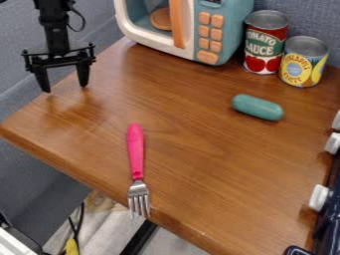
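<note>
My black gripper (64, 78) hangs at the upper left over the table's left edge, its two fingers apart and pointing down, with nothing between them. A fork with a pink handle (137, 164) lies on the wooden table (200, 129) near the front left edge, tines toward the front. A small teal cylinder (256, 107) lies on its side at the right middle.
At the back stand a toy microwave (184, 25), a tomato can (264, 43) and a yellow can (303, 62). A dark appliance with white knobs (323, 219) lines the right edge. The table's middle is clear.
</note>
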